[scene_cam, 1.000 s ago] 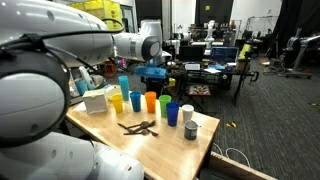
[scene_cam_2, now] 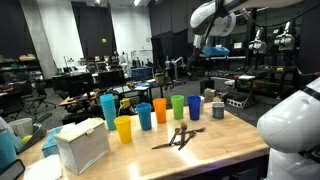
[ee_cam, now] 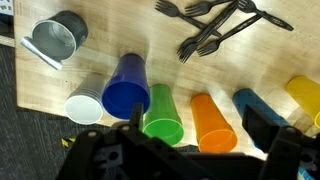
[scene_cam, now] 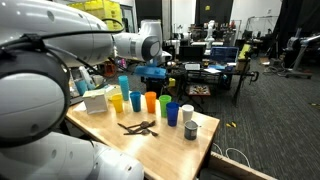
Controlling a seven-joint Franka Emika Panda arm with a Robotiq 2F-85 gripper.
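Note:
My gripper hangs open high above the table, nothing between its fingers. Below it in the wrist view lie a green cup (ee_cam: 162, 112) and an orange cup (ee_cam: 210, 118). To their left are a dark blue cup (ee_cam: 126, 85), a white cup (ee_cam: 84, 101) and a grey metal mug (ee_cam: 62, 35). A lighter blue cup (ee_cam: 258, 108) and a yellow cup (ee_cam: 305, 95) are on the right. Several black forks (ee_cam: 215, 30) lie loose on the wood. Exterior view 2 shows the cups upright in a rough row, with the gripper (scene_cam_2: 198, 72) well above them.
A white box (scene_cam_2: 83, 145) stands at one end of the table (scene_cam_2: 225, 146), near a tall light blue cup (scene_cam_2: 108, 110). Bare wood lies around the forks. Desks and office equipment fill the room beyond.

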